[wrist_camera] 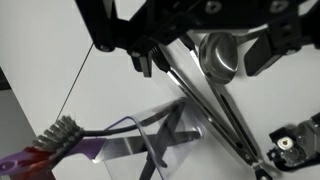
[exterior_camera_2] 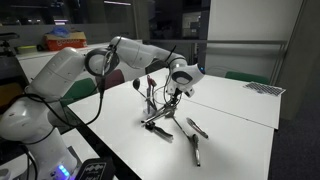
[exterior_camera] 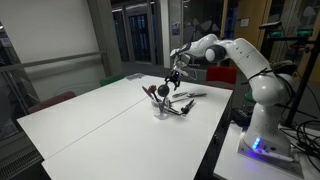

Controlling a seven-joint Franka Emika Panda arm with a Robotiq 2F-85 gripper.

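My gripper stands open in the wrist view, its black fingers (wrist_camera: 262, 52) spread apart. Beneath and between them appears a steel ladle (wrist_camera: 218, 58), with long metal handles running alongside toward the lower right. A clear utensil holder (wrist_camera: 178, 150) is close by, with dark handles, a brush and a purple-handled knife (wrist_camera: 62, 138) in it. In exterior view 1 the gripper (exterior_camera: 174, 84) hangs just behind the holder (exterior_camera: 158, 101) and its upright utensils. Exterior view 2 has the gripper (exterior_camera_2: 172, 101) near the holder; the exact gap to the ladle cannot be judged.
Loose utensils lie on the white table, among them a dark-handled one (exterior_camera_2: 158, 130), one with a light shaft (exterior_camera_2: 198, 128) and another near the front (exterior_camera_2: 196, 151). The table's left side (exterior_camera: 85, 130) is bare. Chairs stand beyond the edges.
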